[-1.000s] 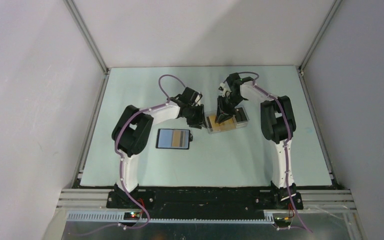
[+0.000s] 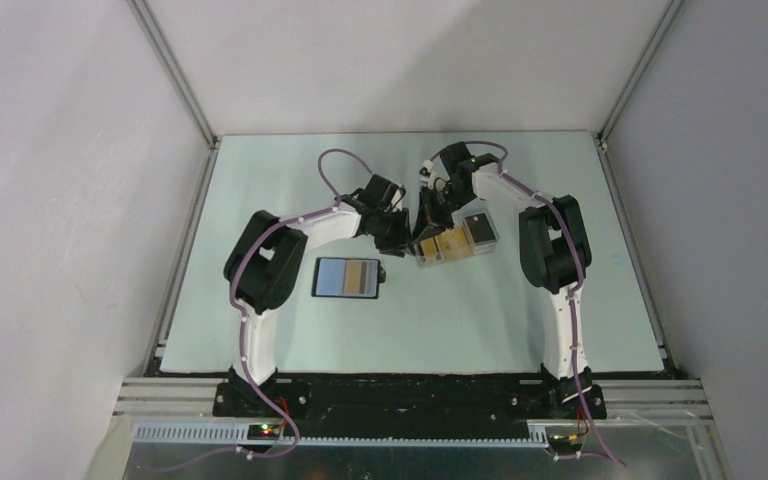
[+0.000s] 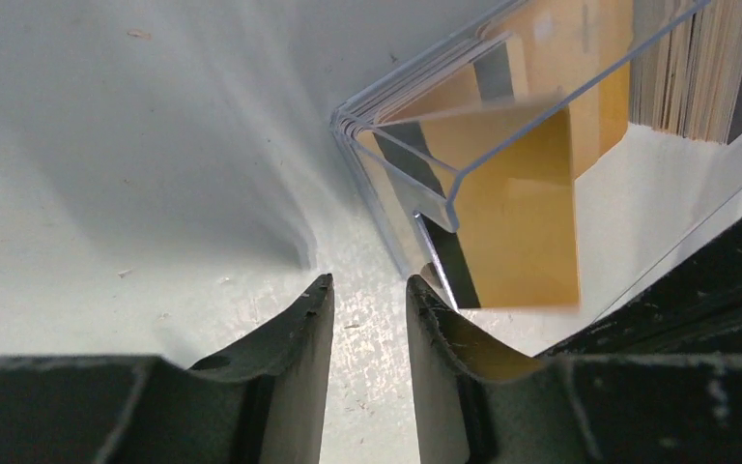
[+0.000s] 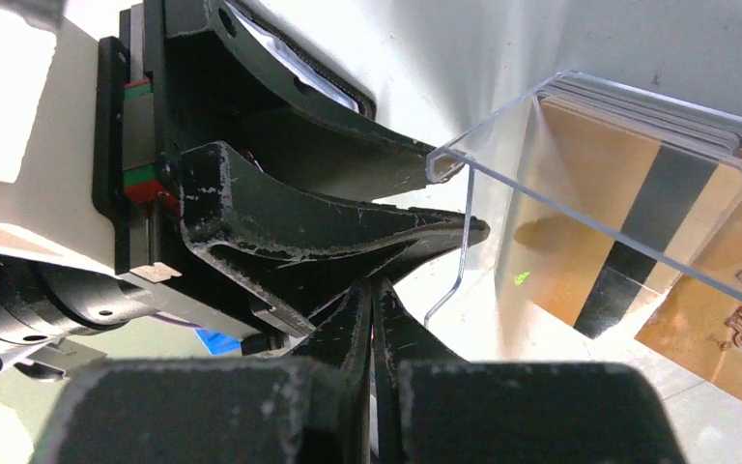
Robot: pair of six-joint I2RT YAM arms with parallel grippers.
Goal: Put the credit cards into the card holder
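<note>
A clear box (image 2: 447,262) holds tan cards (image 4: 599,222) with black stripes. One tan card (image 3: 527,227) shows tilted at the box's near end. My left gripper stands part open just outside that end, with bare table between its fingers. In the top view, my right gripper (image 2: 413,243) is over the left end of the box. Seen from its own wrist, its fingers (image 4: 359,329) are shut, and nothing shows between them. A flat dark-edged case (image 2: 313,278) lies left of the box, with a tan striped card (image 2: 356,278) in its right half.
A dark block (image 2: 480,229) and a stack of card edges (image 3: 686,77) fill the box's right end. Both grippers are close together at its left end. The front of the table (image 2: 410,335) is clear.
The fingers of my right gripper closed at the tan cards in the clear box and didn't catch one. My right gripper has moved left along the box to its left end, close to the left gripper. The left arm stays nearly still.
</note>
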